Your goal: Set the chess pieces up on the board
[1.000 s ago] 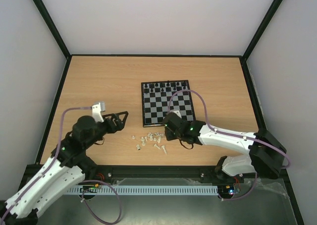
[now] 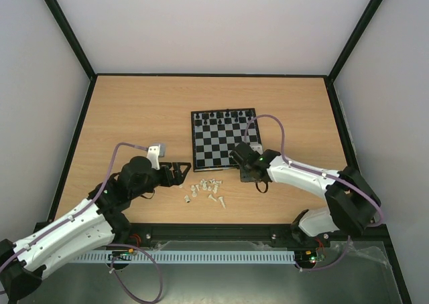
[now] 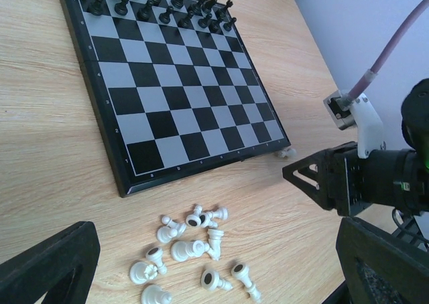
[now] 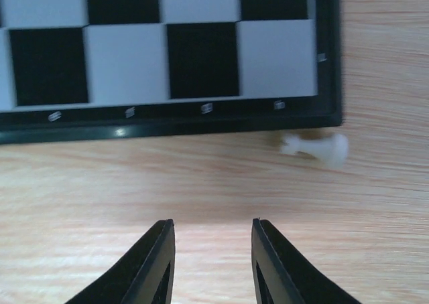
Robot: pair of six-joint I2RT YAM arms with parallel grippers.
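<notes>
The chessboard (image 2: 216, 140) lies flat mid-table, with black pieces (image 3: 147, 10) standing on its far rows. Its near rows look bare in the left wrist view. Loose white pieces (image 3: 189, 249) are scattered on the wood in front of the board, most of them lying on their sides. One white pawn-like piece (image 4: 318, 148) lies on its side against the board's near right corner. My left gripper (image 2: 186, 171) is open and empty, left of the loose pieces. Near that right corner, my right gripper hangs open with only bare table between its fingers.
Bare wood (image 2: 144, 110) surrounds the board on the left and at the back. The board's raised dark edge (image 4: 167, 126) runs just ahead of the right fingers. Both arms come in from the front, the loose pieces lying between them.
The left arm has moved right, closer to the board's near left corner. The right arm has shifted right and slightly farther back, away from the scattered white pieces.
</notes>
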